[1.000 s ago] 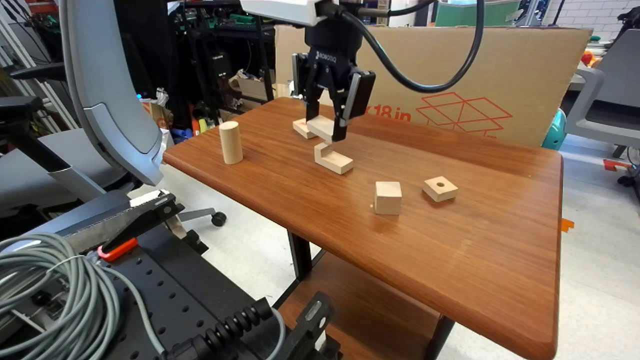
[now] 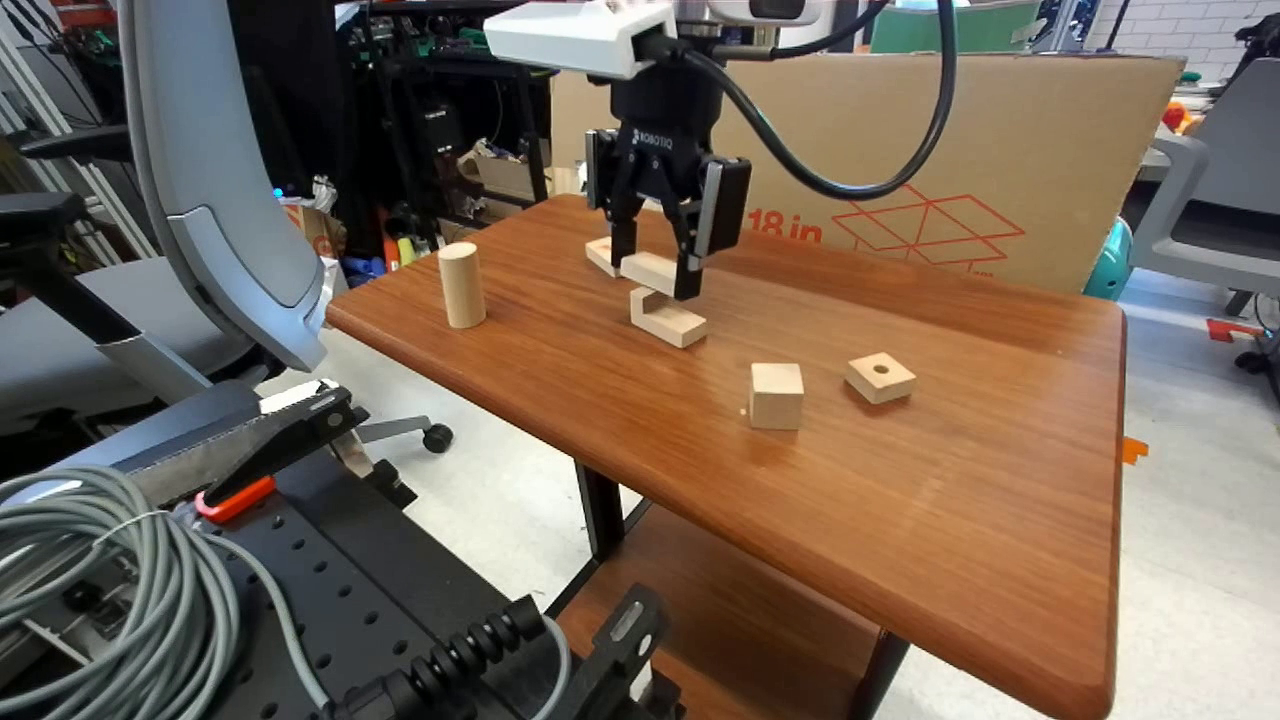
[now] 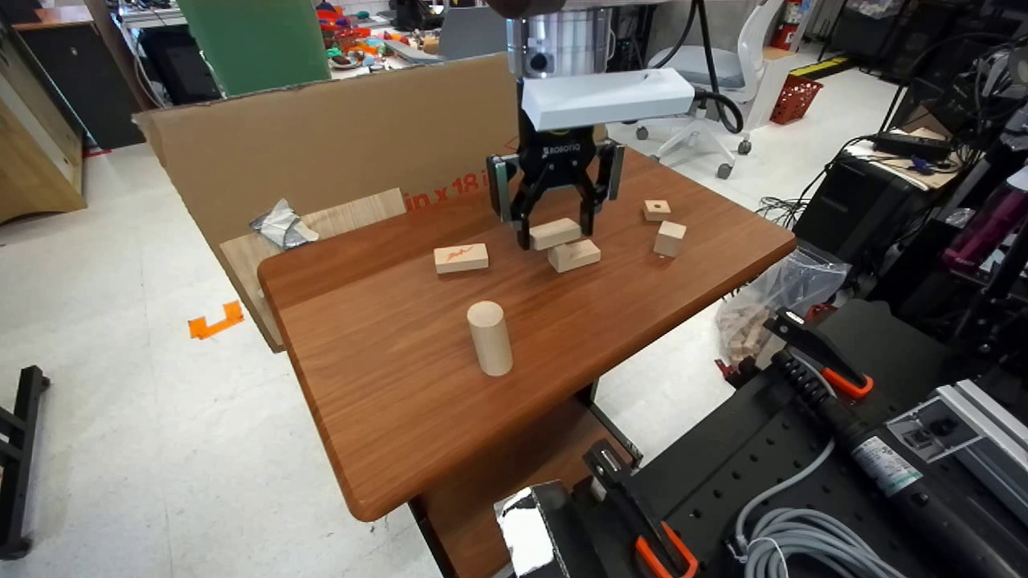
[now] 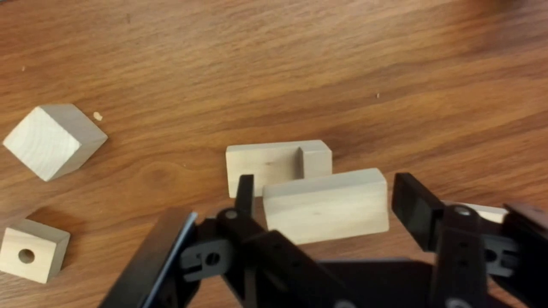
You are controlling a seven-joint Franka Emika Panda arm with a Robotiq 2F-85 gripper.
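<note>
A plain rectangular wooden block (image 4: 327, 210) lies between the fingers of my gripper (image 2: 655, 271). In the wrist view a narrow gap shows at each end of it, so the gripper stands open around the block without gripping it. Partly under and beside it is an L-shaped wooden piece (image 4: 267, 164) with a raised end, lying on the table. The block's near side overlaps that raised end in the wrist view. In exterior view 2 the block (image 3: 555, 234) sits just behind and above the L-shaped piece (image 3: 575, 255); the exact contact is hidden.
A wooden cube (image 2: 776, 397) and a square block with a hole (image 2: 881, 378) lie to one side. An upright cylinder (image 3: 489, 339) and a flat block with a red mark (image 3: 462, 258) are on the other. The table's front (image 2: 912, 528) is clear.
My gripper and the rectangular block have come down closer to the L-shaped piece. The fingers have spread away from the block's ends. The other pieces have not moved.
</note>
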